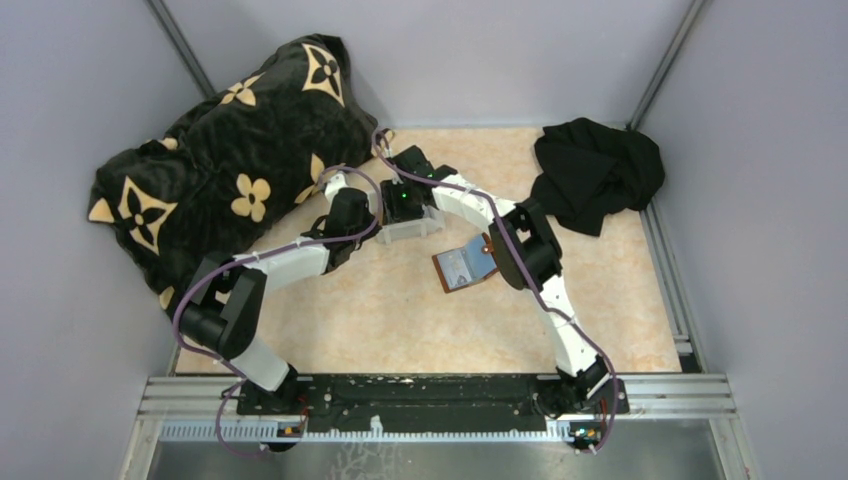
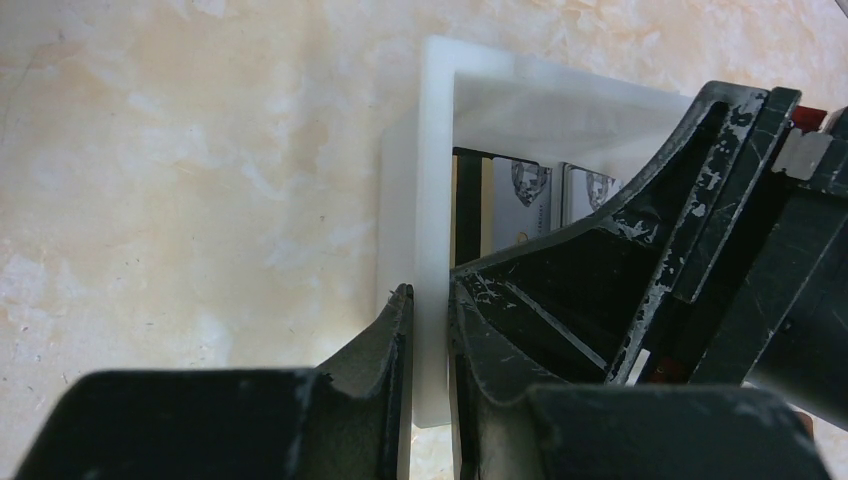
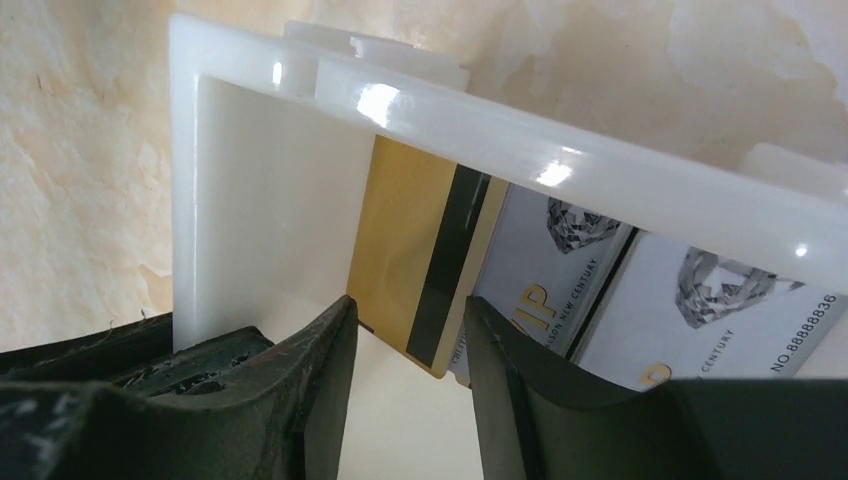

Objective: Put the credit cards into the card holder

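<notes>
A white translucent tray (image 1: pixel 407 231) (image 2: pixel 433 150) (image 3: pixel 260 200) holds a gold card (image 3: pixel 392 240) with a black stripe, leaning beside silver cards (image 3: pixel 700 320). My left gripper (image 1: pixel 368 225) is shut on the tray's end wall. My right gripper (image 1: pixel 400 200) is inside the tray over the cards, part open, its fingertips at the gold card's lower part; whether they touch it is unclear. The brown card holder (image 1: pixel 465 264) lies open on the table, right of the tray, with a blue-grey interior.
A dark patterned cushion (image 1: pixel 220 150) fills the left back; a black cloth (image 1: pixel 595 170) lies at the back right. The front of the table (image 1: pixel 380 330) is clear.
</notes>
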